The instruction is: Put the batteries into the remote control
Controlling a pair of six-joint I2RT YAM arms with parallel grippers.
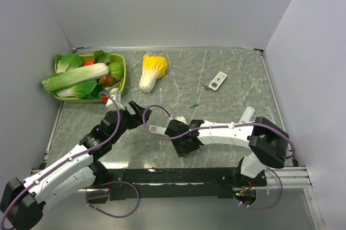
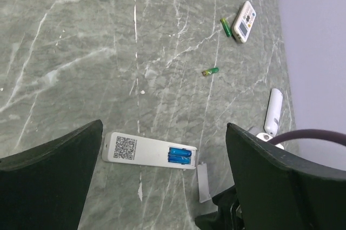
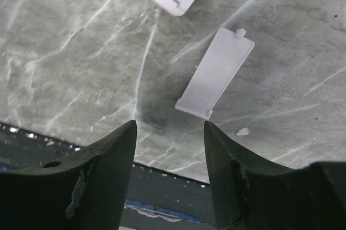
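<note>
The white remote (image 2: pixel 146 149) lies on the marble top with its battery bay showing two blue batteries (image 2: pixel 178 154) inside. Its loose cover (image 3: pixel 215 70) lies just off the remote's end, below my right gripper, which is part open with nothing between its fingers. My left gripper (image 1: pixel 141 112) stands open and empty above and to the left of the remote. In the top view the right gripper hides part of the remote and cover.
Two green batteries (image 2: pixel 210 71) (image 2: pixel 225 27), another remote (image 1: pixel 218 81), a white cylinder (image 1: pixel 247 115), a yellow-leafed cabbage (image 1: pixel 152 72) and a basket of vegetables (image 1: pixel 121 64) surround clear patches of table. The front edge is close below the right gripper.
</note>
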